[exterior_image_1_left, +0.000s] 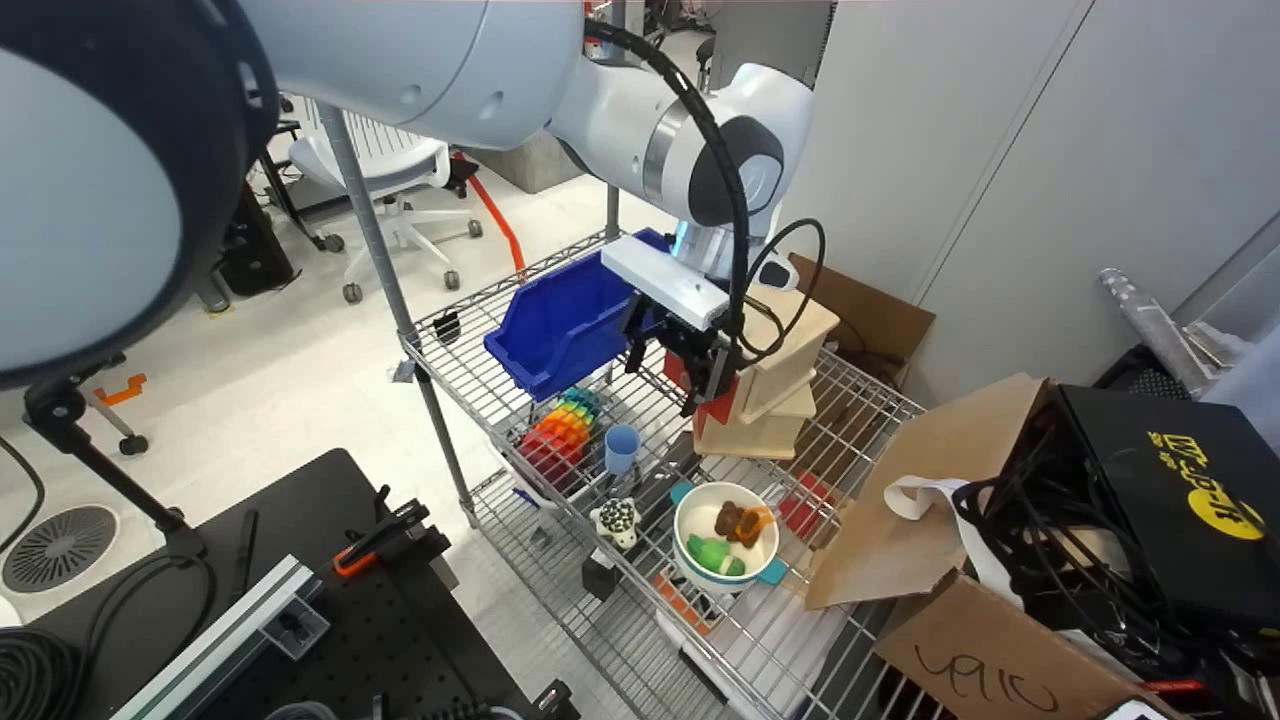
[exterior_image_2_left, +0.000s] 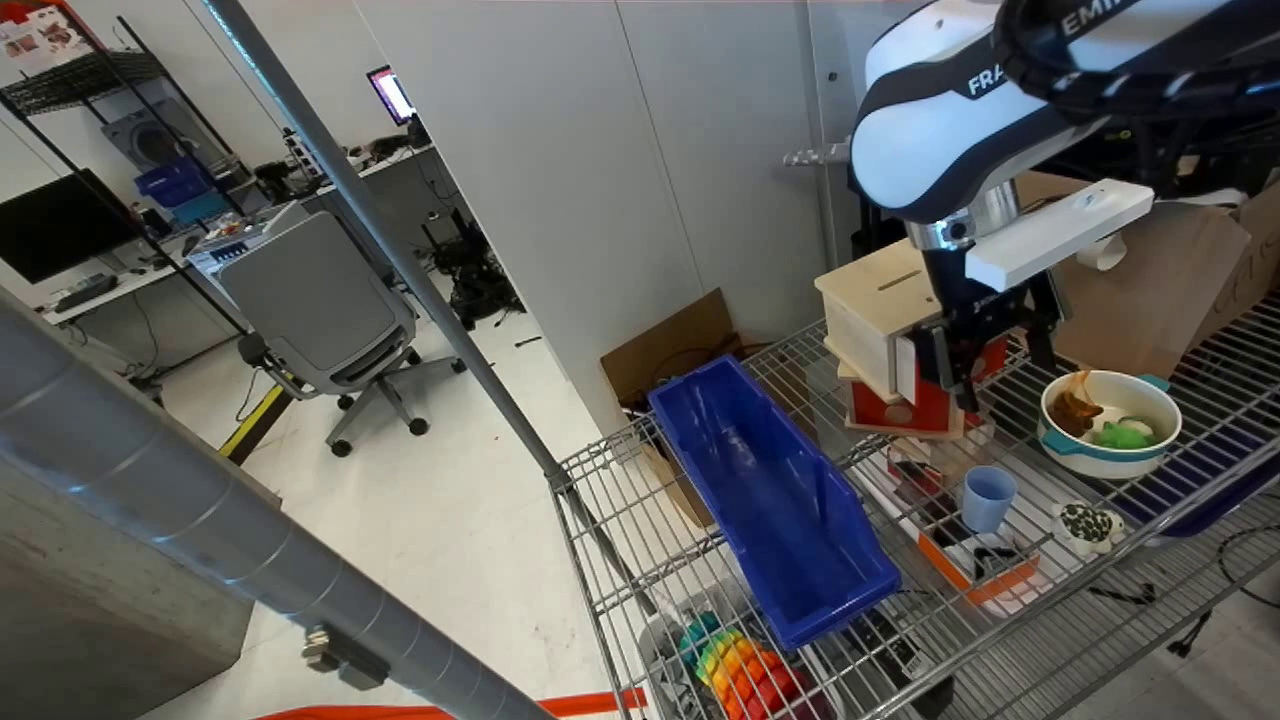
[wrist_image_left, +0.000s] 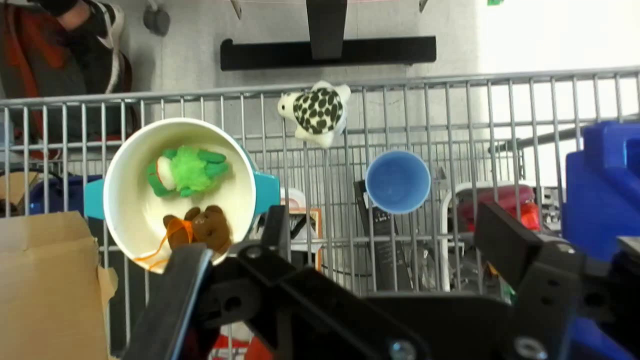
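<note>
My gripper stands open above the wire shelf, its two dark fingers wide apart and nothing held between them. Beyond the fingers in the wrist view, a blue cup (wrist_image_left: 398, 182) stands upright on the wires. To the cup's left sits a white plush toy with black spots (wrist_image_left: 319, 114). A white bowl with teal handles (wrist_image_left: 240, 180) holds a green plush (wrist_image_left: 190, 171) and a brown bear with an orange ribbon (wrist_image_left: 207, 229). In exterior view 2 the gripper (exterior_image_2_left: 1005, 372) hangs in front of a red and wooden house (exterior_image_2_left: 894, 414), higher than the cup.
A blue bin (exterior_image_2_left: 768, 504), empty, rests on the shelf. The wooden house (exterior_image_1_left: 768, 384) stands close behind the gripper. An open cardboard box (exterior_image_1_left: 918, 480) borders the shelf on the right. Rainbow-coloured items (exterior_image_1_left: 560, 434) show near the bin. Bare wires (exterior_image_1_left: 768, 642) lie in front of the bowl.
</note>
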